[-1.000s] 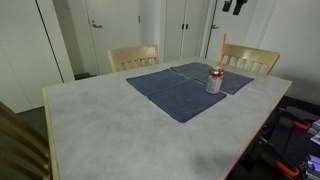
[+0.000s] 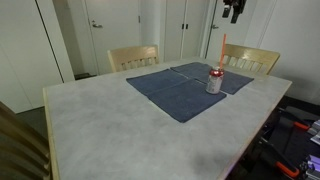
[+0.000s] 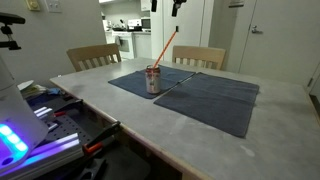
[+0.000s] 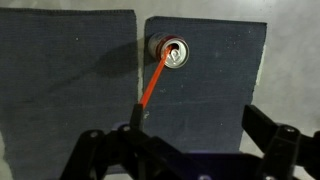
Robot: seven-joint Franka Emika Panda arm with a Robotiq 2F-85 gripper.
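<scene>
A red and silver can (image 2: 215, 81) stands upright on a dark placemat, with a long orange-red straw (image 2: 223, 51) rising out of its top. Seen from the other side, the can (image 3: 153, 80) is set in from the table's edge and its straw (image 3: 167, 48) leans to the right. From above, the wrist view shows the can (image 4: 168, 48) at the upper middle, the straw (image 4: 155, 80) slanting down and left from its opening. My gripper (image 2: 232, 15) hangs open in the air above the straw's upper end. Nothing is between its fingers.
Two dark placemats (image 3: 215, 103) lie side by side on the white table (image 2: 105, 125). Chairs (image 2: 134, 57) stand around it. Much of the tabletop away from the mats is bare.
My gripper has come down slightly in exterior view 1. The can, straw and placemats have not moved.
</scene>
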